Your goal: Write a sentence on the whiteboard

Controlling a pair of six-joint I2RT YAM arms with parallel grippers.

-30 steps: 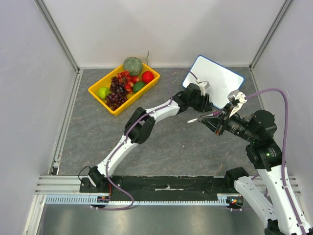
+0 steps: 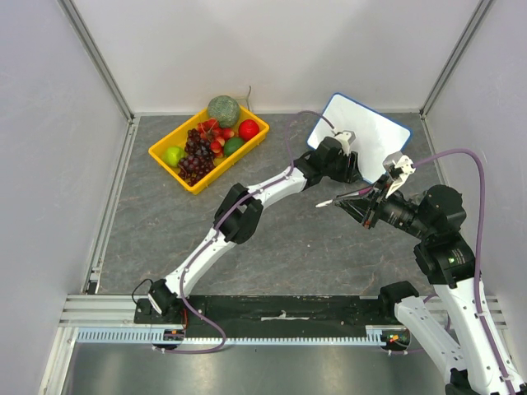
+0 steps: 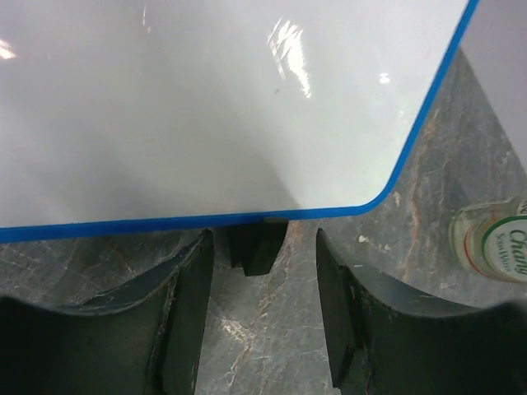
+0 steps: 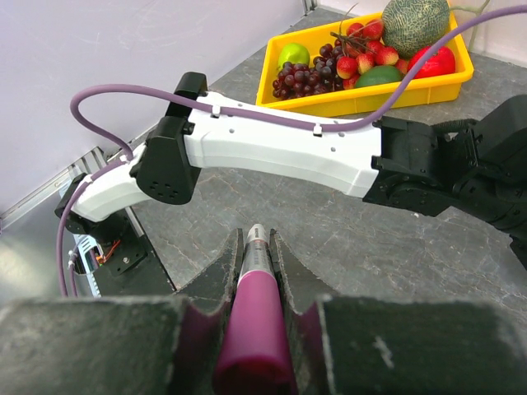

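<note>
The whiteboard (image 2: 375,136), white with a blue rim, lies at the back right. My left gripper (image 2: 350,169) is at its front edge; in the left wrist view its open fingers (image 3: 185,304) point at the blue rim (image 3: 329,212), near a dark block (image 3: 257,247) under it, with nothing clearly between them. My right gripper is shut on a magenta marker (image 4: 255,329) with a pale tip, held right of the left arm, over the grey table.
A yellow basket (image 2: 165,164) of fruit stands at the back left. A clear jar (image 3: 494,243) sits right of the whiteboard in the left wrist view. The front middle of the table (image 2: 305,247) is bare.
My left gripper has shifted very slightly at the whiteboard's edge. The right arm looks unchanged.
</note>
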